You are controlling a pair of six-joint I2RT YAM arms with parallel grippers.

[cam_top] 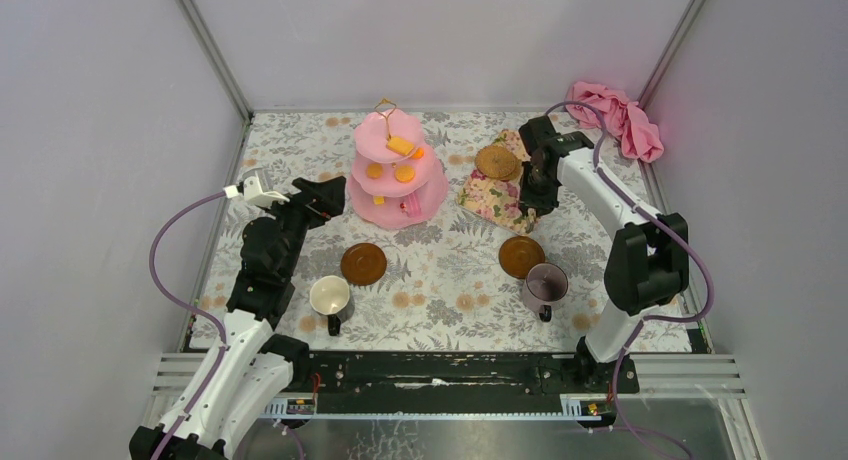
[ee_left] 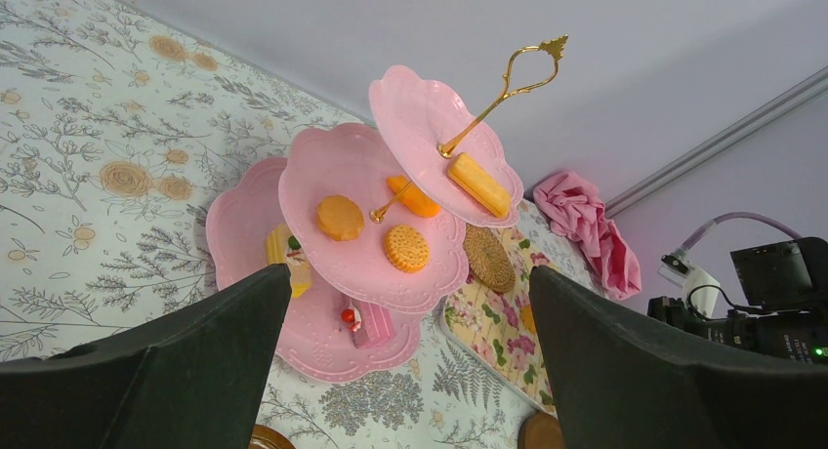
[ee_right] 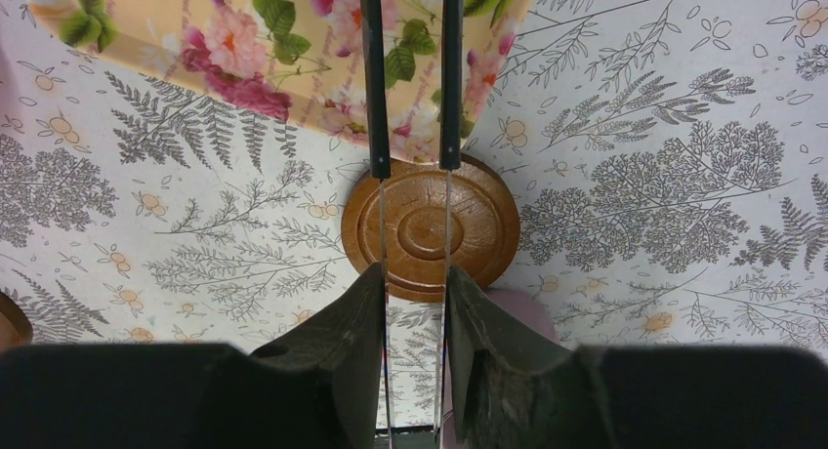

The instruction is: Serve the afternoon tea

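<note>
The pink three-tier stand [cam_top: 433, 185] holds cakes and biscuits at the back middle. Brown saucers [cam_top: 363, 264] [cam_top: 521, 256] lie in front, with a white mug [cam_top: 330, 294] and greyish mug [cam_top: 545, 285] nearby. My open left gripper [cam_top: 322, 200] points toward the stand, empty. My right gripper is over the floral tray [ee_right: 244, 39], its fingertips apart at a tong-like utensil with two black grips [ee_right: 375, 107] and thin metal arms. Whether it grips these is unclear.
A round woven mat [cam_top: 496, 161] lies on the tray. A crumpled pink cloth [cam_top: 625, 120] sits at the back right corner. The table's middle front is clear, and walls enclose the sides and back.
</note>
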